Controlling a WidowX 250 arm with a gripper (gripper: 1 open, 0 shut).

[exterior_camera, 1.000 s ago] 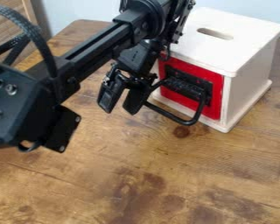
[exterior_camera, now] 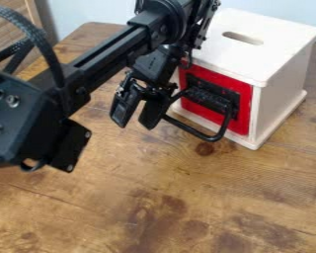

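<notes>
A white wooden box (exterior_camera: pixel 276 69) with a slot in its top stands at the upper right. On its front is a red panel (exterior_camera: pixel 241 131) carrying a black rack-like fitting (exterior_camera: pixel 216 99) with a black handle hanging out low in front. My gripper (exterior_camera: pixel 137 107) hangs just left of the red panel, pointing down. Whether its fingers are open or closed, and whether anything sits between them, is hard to make out against the dark arm.
The wooden table (exterior_camera: pixel 147 208) is clear in front of the box and below the gripper. A pale wall stands behind, and slatted wood shows at the far left edge.
</notes>
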